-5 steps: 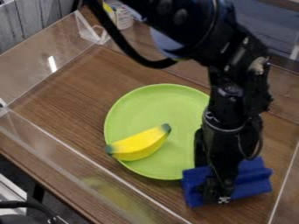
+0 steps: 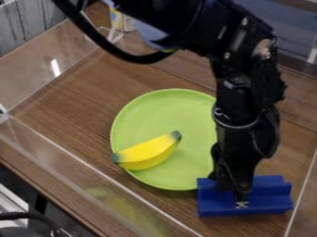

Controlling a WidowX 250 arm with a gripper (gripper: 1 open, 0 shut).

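Note:
The black gripper (image 2: 233, 193) points down at the right side, its tips over a blue block or brush-like object (image 2: 272, 195) at the lower right. Its fingers look close together; whether anything is between them is hidden by the arm and the blue object. A green plate (image 2: 161, 106) lies left of the gripper, holding a yellow banana (image 2: 148, 153).
Clear wall panels (image 2: 28, 65) border the wooden table (image 2: 69, 130) on the left and front. The wood left of the plate is clear. A can (image 2: 118, 20) stands at the back, partly hidden by the arm.
The gripper has shifted slightly upward and its wrist has turned a little. The blue object has shifted slightly and sits straighter.

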